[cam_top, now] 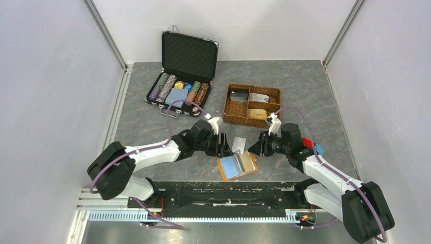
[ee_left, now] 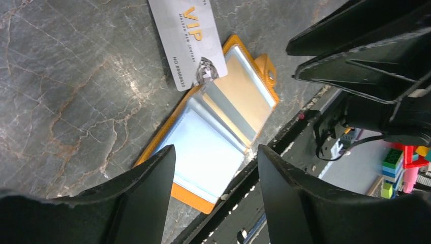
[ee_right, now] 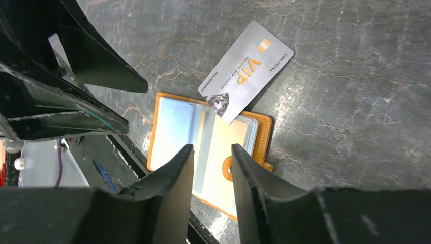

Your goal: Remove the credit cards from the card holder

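The tan leather card holder (cam_top: 228,170) lies open on the grey table, with pale cards in its clear sleeves. A silver VIP card (ee_right: 246,71) lies out of the sleeves, its lower corner over the holder's upper edge and the rest on the table. My left gripper hangs over the holder from the left, part open with nothing seen between its fingers. My right gripper is above the holder's right half, part open and empty, its tips apart over the cards.
A wicker basket (cam_top: 236,118) stands behind the holder; an open chip case (cam_top: 188,56) is at the back left. Red and blue items (cam_top: 319,150) lie right of the right arm. The table's front edge is close below the holder.
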